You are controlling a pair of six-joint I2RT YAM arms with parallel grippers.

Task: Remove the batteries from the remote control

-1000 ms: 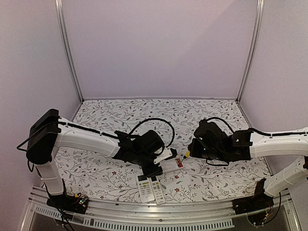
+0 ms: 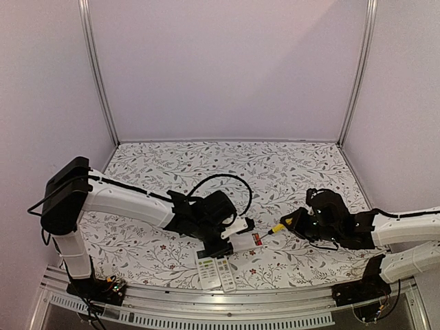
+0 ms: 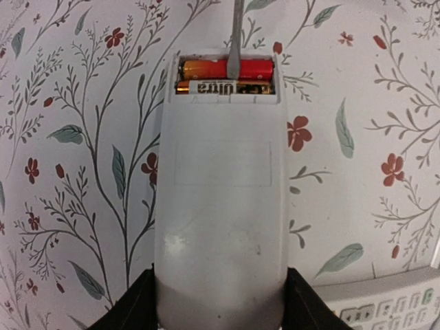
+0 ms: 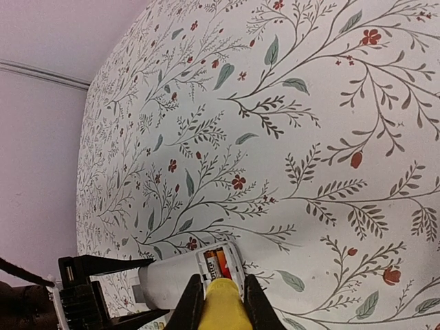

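The white remote control (image 3: 220, 179) lies back side up, its battery bay uncovered at the far end. My left gripper is shut on the sides of its near end. Two batteries sit in the bay: a red-and-orange battery (image 3: 199, 69) and, beside it, an orange-and-black battery marked "Ultra" (image 3: 196, 87). A flat metal screwdriver blade (image 3: 235, 48) reaches over the bay, its tip against or just above the red battery; contact is unclear. My right gripper is shut on the yellow handle of the screwdriver (image 4: 224, 313), which hides its shaft in the right wrist view.
Two more white remotes, a wider remote (image 2: 207, 273) and a narrower remote (image 2: 225, 275), lie button side up near the front edge, close to the left gripper. The flowered table (image 2: 227, 158) is bare at the back.
My right gripper has moved right and towards the front with the screwdriver, showing more of its shaft and handle. The left arm and held remote have shifted slightly towards the front.
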